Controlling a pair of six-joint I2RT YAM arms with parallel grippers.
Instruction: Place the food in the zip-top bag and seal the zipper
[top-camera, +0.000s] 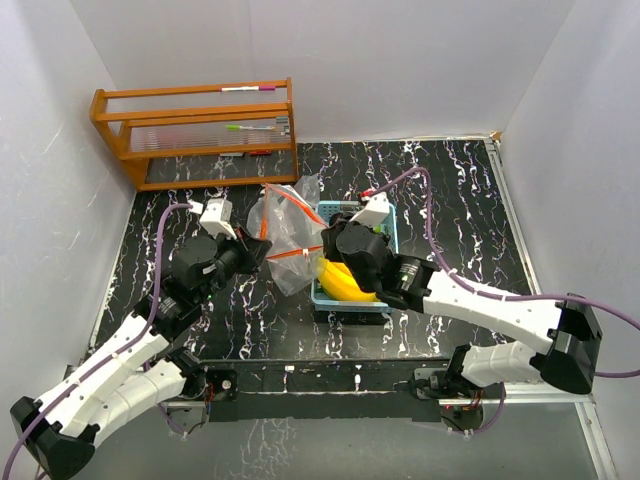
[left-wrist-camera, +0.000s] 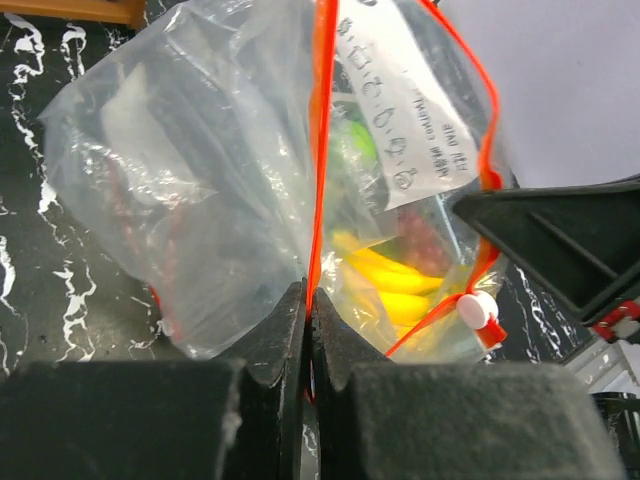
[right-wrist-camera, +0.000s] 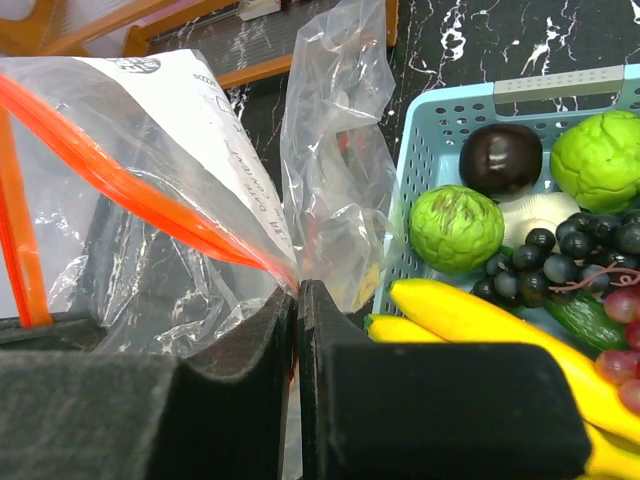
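The clear zip bag (top-camera: 291, 228) with orange zipper strips hangs between my two grippers, its mouth spread wide. In the left wrist view, an orange edge of the bag (left-wrist-camera: 210, 150) runs down into my left gripper, shut on it. My right gripper is shut on the opposite orange edge. A white and red slider (left-wrist-camera: 478, 310) sits near the zipper's end. Food lies in the blue basket (top-camera: 392, 225): bananas (top-camera: 345, 282), green vegetables (right-wrist-camera: 456, 229), a dark round fruit (right-wrist-camera: 500, 160) and grapes (right-wrist-camera: 570, 255). No food shows inside the bag.
A wooden rack (top-camera: 205, 118) stands at the back left, behind the bag. The right arm reaches over the basket. Bare dark marbled table (top-camera: 450, 215) lies to the right of the basket.
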